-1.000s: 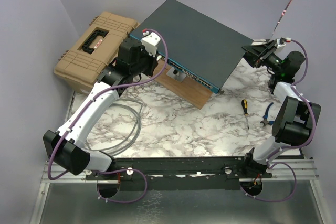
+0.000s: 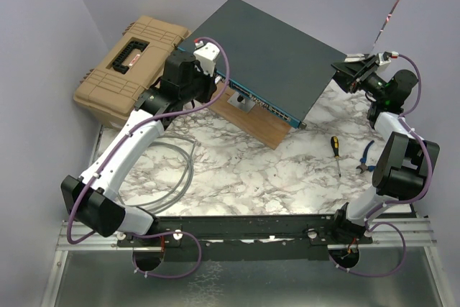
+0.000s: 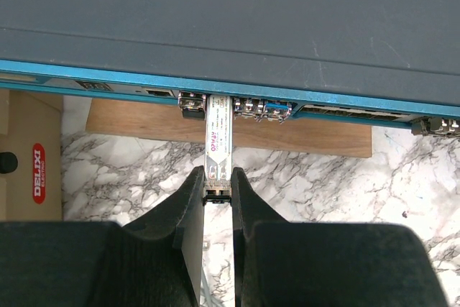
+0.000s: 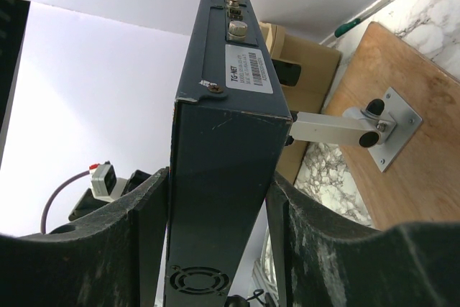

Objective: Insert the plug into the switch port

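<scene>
The dark switch [image 2: 262,48] with a blue-edged port face is raised over a wooden board. In the left wrist view, my left gripper is shut on a silver transceiver plug [image 3: 218,138], whose far end meets the port row [image 3: 262,108] between other metal modules; how far it is inside I cannot tell. My right gripper is shut on the end of the switch [image 4: 223,149], at the right side in the top view.
A tan case [image 2: 122,70] stands at left, with a grey hose [image 2: 183,177] below it. A screwdriver [image 2: 335,147] and pliers [image 2: 365,158] lie on the marble surface at right. The wooden board [image 3: 302,138] is under the switch.
My left arm has shifted very slightly over the last second. Otherwise nothing visibly differs.
</scene>
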